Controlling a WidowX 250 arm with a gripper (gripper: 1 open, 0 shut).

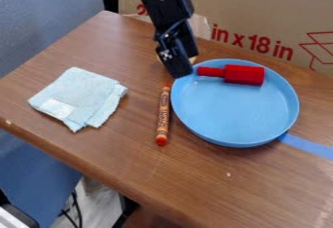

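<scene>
My black gripper (177,58) hangs at the upper middle, just left of a red object (242,74) that lies in the back part of a round blue plate (236,119); I cannot tell whether its fingers touch it or how they stand. An orange crayon-like stick (164,113) lies upright in the picture along the plate's left side. A folded pale blue cloth (78,97) lies on the left of the wooden table (169,186).
A cardboard box (260,18) stands behind the table, with a pale object partly hidden behind the gripper. Blue tape (310,146) runs right of the plate. The front of the table is clear.
</scene>
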